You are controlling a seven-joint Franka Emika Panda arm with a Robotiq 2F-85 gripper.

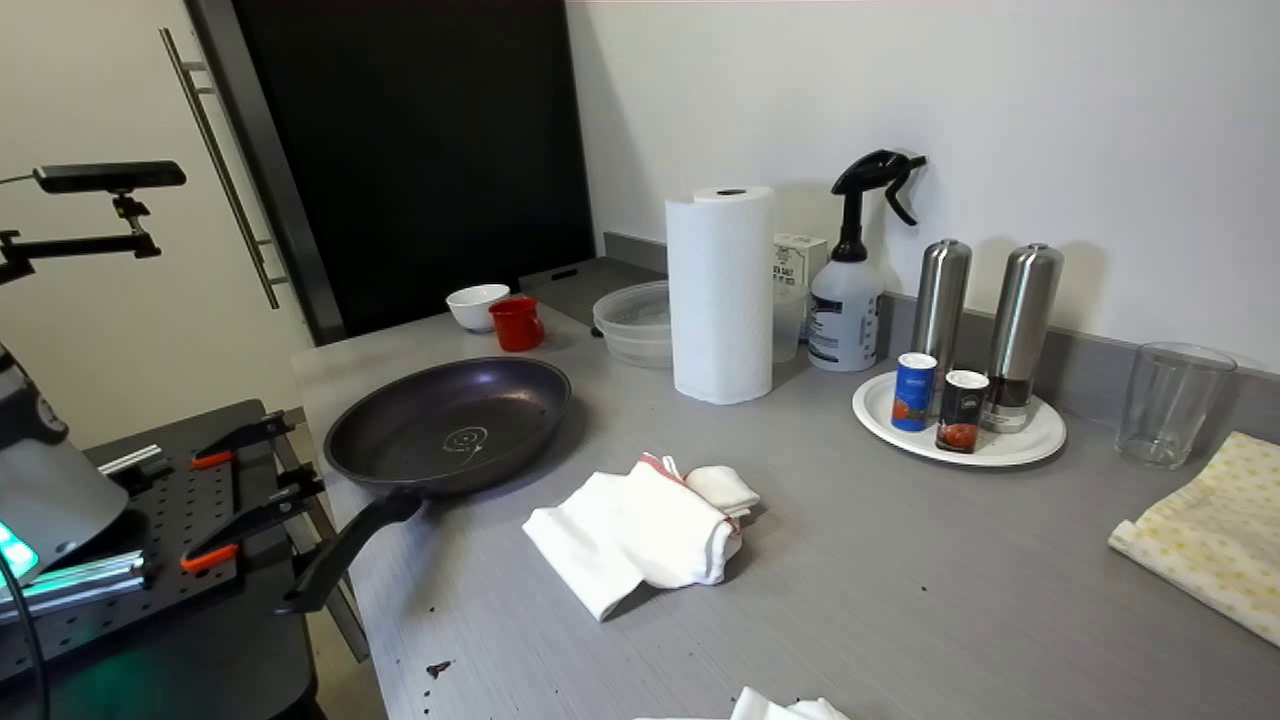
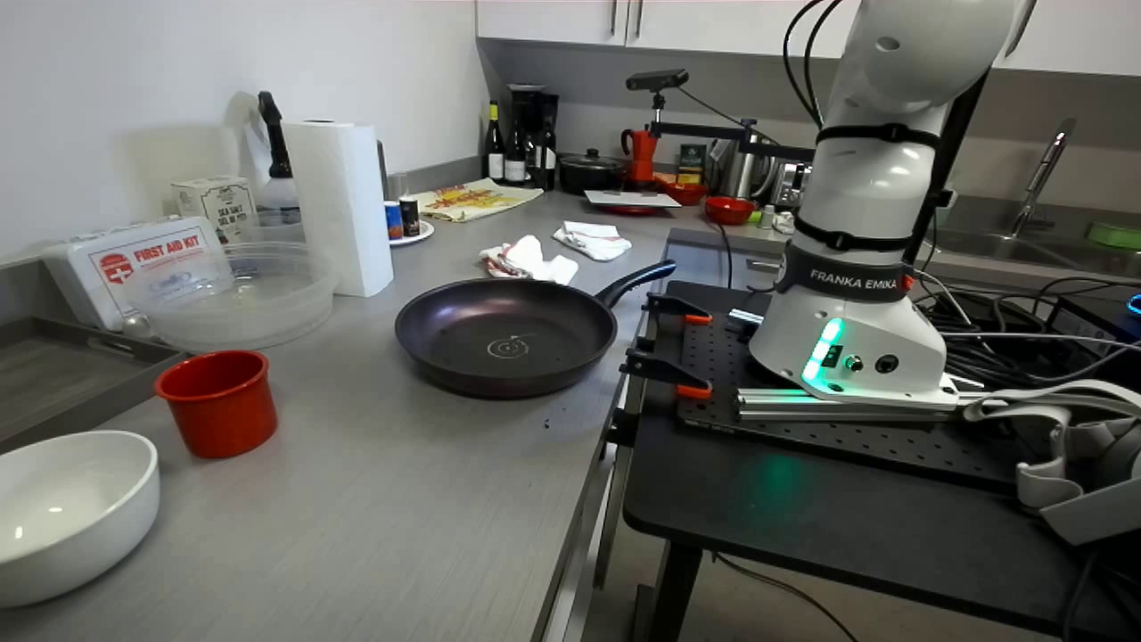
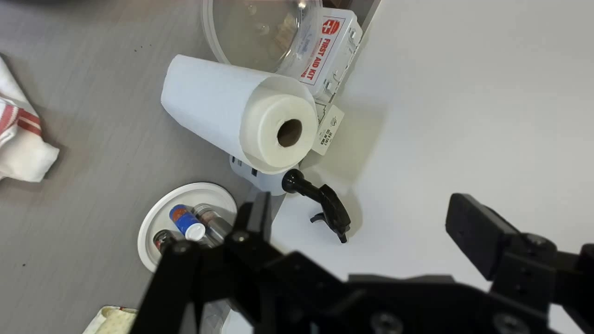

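My gripper stands open in the wrist view, its two black fingers wide apart, with the white wall and the head of a spray bottle showing between them. It is out of sight in both exterior views. A dark frying pan sits on the counter, its handle reaching over the front edge. Beside it lies a crumpled white cloth with red stripes. The paper towel roll stands upright towards the wall. A spray bottle with a black head is behind it. Two steel mills and two small shakers share a white plate.
A red cup, a white bowl and a clear plastic tub stand at one end of the counter. Near the wall are a drinking glass and a yellow patterned cloth. The counter between cloth and plate is clear.
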